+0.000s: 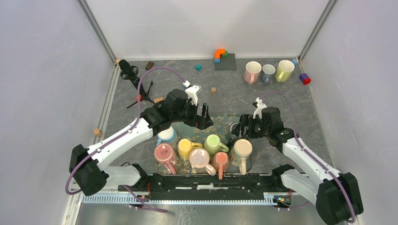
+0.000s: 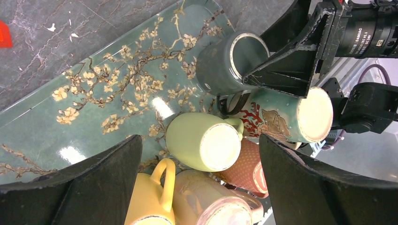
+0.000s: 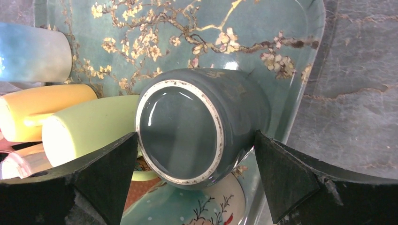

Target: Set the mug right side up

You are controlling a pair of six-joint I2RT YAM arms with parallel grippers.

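A dark grey mug (image 3: 180, 126) lies upside down in the flowered tray (image 1: 185, 129), its base showing in the right wrist view. My right gripper (image 1: 241, 125) is open over it, a finger at either side of the mug (image 2: 218, 65); contact is unclear. My left gripper (image 1: 202, 119) is open above the middle of the tray, over a green mug (image 2: 197, 140), with nothing between its fingers.
Several other upturned mugs, yellow (image 1: 185, 149), pink, red, blue and cream, crowd the tray's front and left. Three upright mugs (image 1: 252, 70) stand at the back right. A black stand (image 1: 136, 79) is at back left. The middle floor has free room.
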